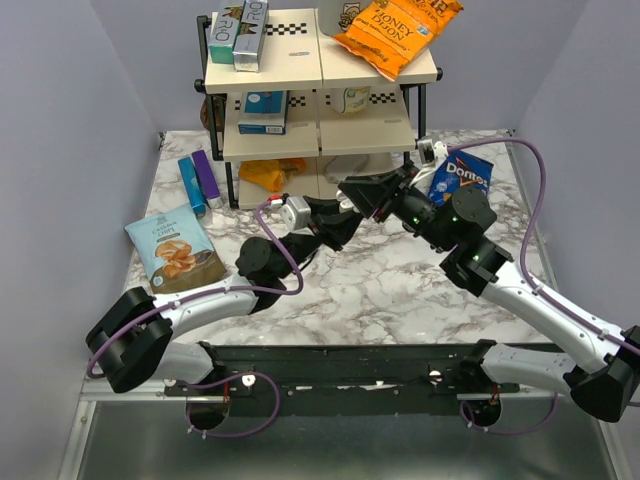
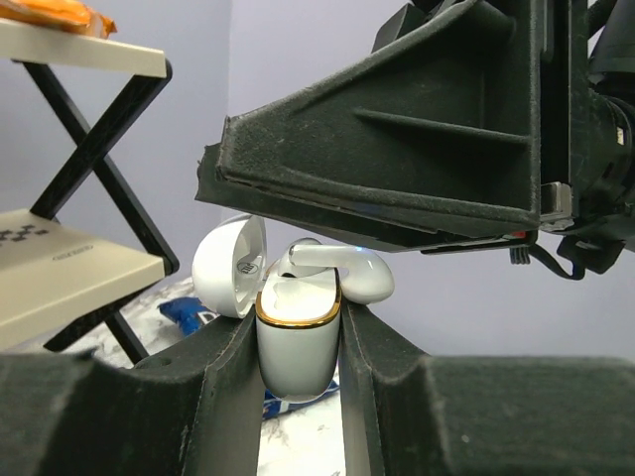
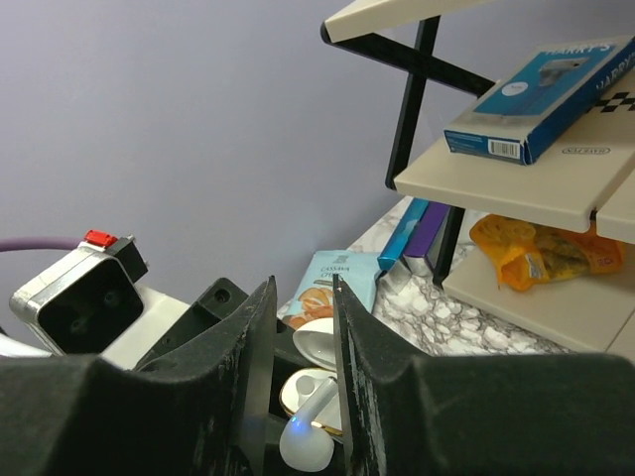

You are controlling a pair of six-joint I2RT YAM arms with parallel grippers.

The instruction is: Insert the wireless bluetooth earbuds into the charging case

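Observation:
The white charging case (image 2: 298, 352), trimmed with a gold rim, is clasped in my left gripper. Its lid (image 2: 230, 266) is up. Across the case's opening lies a white earbud (image 2: 365, 276), its stem sideways and its rounded end overhanging the rim, so it is not seated. In the right wrist view, the same earbud (image 3: 308, 446) shows in the gap of my right gripper, which is parted and not clamped on it. A black finger (image 2: 377, 149) of that gripper hangs just over the earbud; whether they touch cannot be told.
A shelf rack (image 1: 320, 140) with boxes and bags stands close behind the grippers. On the marble table (image 1: 380, 300), the front middle is clear. A snack bag (image 1: 175, 250) lies left and a blue chip bag (image 1: 460, 178) right.

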